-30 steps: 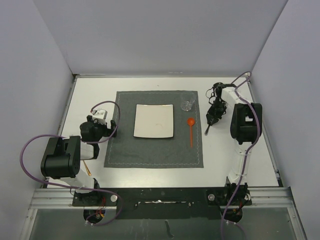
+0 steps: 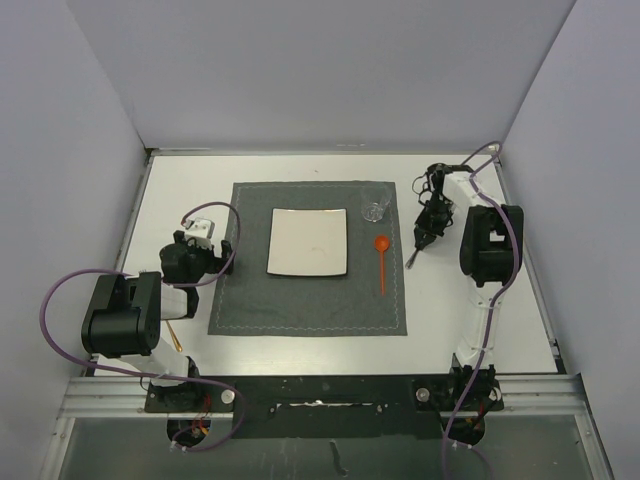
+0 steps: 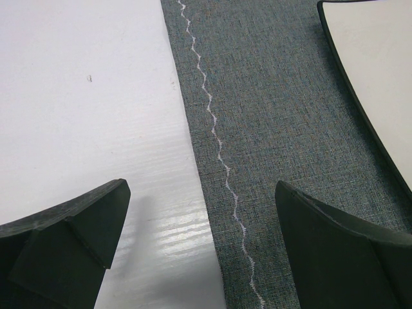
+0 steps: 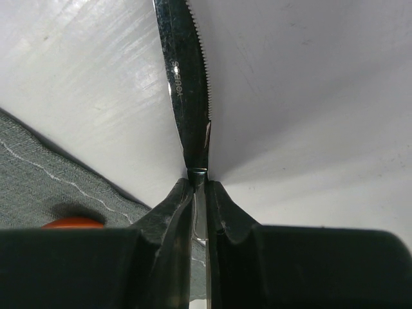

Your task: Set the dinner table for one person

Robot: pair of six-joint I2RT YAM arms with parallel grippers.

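Observation:
A grey placemat [image 2: 306, 310] holds a square cream plate [image 2: 307, 242], a clear glass [image 2: 375, 205] at its upper right and an orange spoon [image 2: 382, 260] to the plate's right. A shiny silver table knife [image 4: 183, 84] lies on the white table just right of the mat; my right gripper is over its handle, fingertips closed in around it. My left gripper is open over the mat's left edge, nothing between its fingers.
A thin light wooden utensil [image 2: 175, 336] lies at the lower left, partly under the left arm. The table is clear behind the mat and in front of it.
The right gripper and knife have shifted very slightly since about a second ago. The left arm and the other things are unmoved.

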